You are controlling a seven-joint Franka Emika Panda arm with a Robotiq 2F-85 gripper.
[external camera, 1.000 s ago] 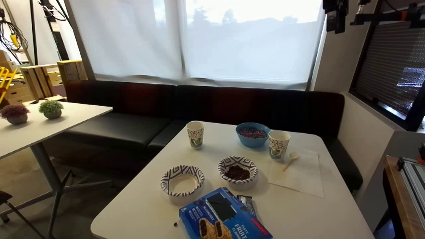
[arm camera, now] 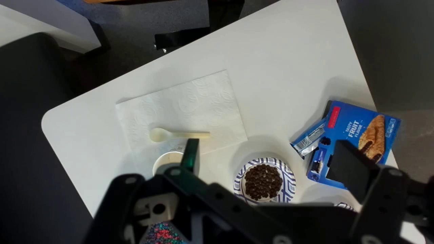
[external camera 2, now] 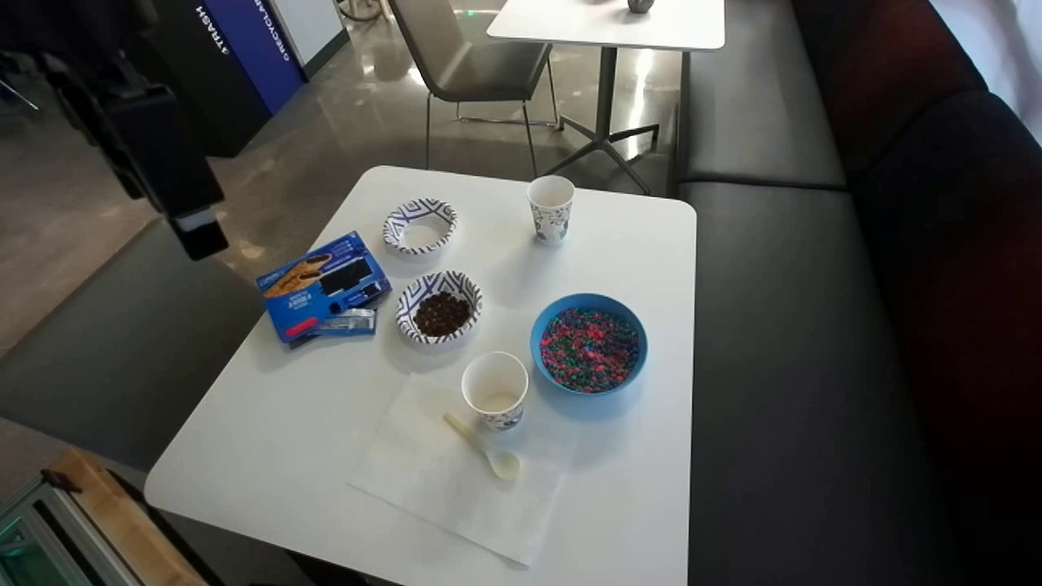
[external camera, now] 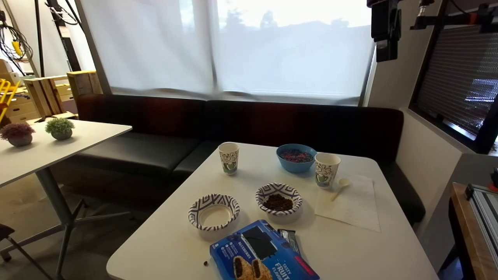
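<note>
Wide open and empty, my gripper hangs above the table in the wrist view, one finger on each side. It appears high at the upper right of exterior view 1 and the upper left of exterior view 2. A patterned bowl of dark brown pieces (external camera 2: 441, 312) sits mid-table; beside it is an empty patterned bowl (external camera: 214, 212). A blue bowl (external camera 2: 588, 343) holds many coloured beads. One paper cup (external camera 2: 495, 389) stands near it, another paper cup (external camera: 229, 158) farther off. A pale spoon (arm camera: 179, 135) lies on a white napkin (arm camera: 191, 99).
A blue snack box (external camera 2: 325, 283) lies near the table's edge, a wrapped bar (arm camera: 310, 138) partly under it. A small dark piece (external camera: 205, 263) rests on the tabletop beside the box. Bare table (arm camera: 289, 53) extends beyond the napkin. A dark bench (external camera 2: 781, 391) borders one side.
In exterior view 1 my gripper has come lower and slightly to the left. The objects on the table look unmoved.
</note>
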